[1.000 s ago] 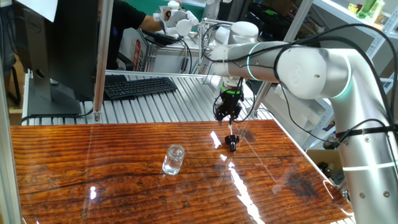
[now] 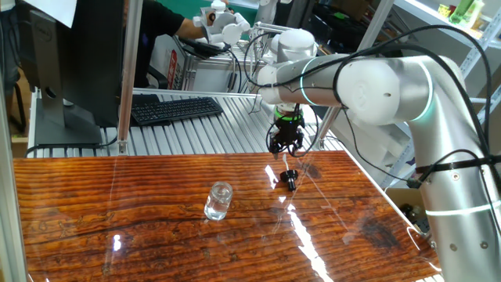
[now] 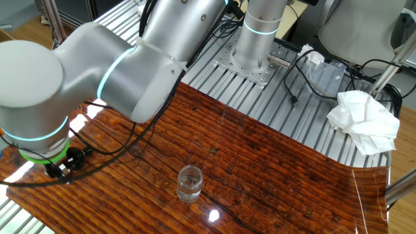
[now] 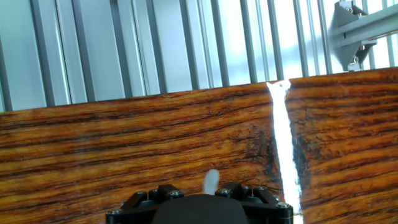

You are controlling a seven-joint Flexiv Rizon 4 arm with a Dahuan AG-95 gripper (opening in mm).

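A clear drinking glass [image 2: 218, 201] with clear liquid stands upright near the middle of the glossy brown wooden table [image 2: 117, 196]; exterior view 2 also shows the glass [image 3: 190, 183]. My gripper [image 2: 286, 147] hangs over the table's far edge, to the right of the glass and well apart from it. Beneath it a small black shape [image 2: 290, 179] shows, with a thin pale part above. Whether that is held or standing apart, I cannot tell. In the wrist view, a dark rounded form hides much of the gripper, and a blurred pale tip [image 4: 211, 181] shows between its fingers.
A keyboard [image 2: 177, 110] and a monitor [image 2: 74, 74] stand on the slatted metal surface behind the table. Crumpled white material [image 3: 364, 122] lies beyond the table in exterior view 2. Loose cables hang along the arm. Much of the wooden top is clear.
In exterior view 1 my arm and gripper have shifted slightly to the left, and the small black shape below has shifted with them. The glass has not moved.
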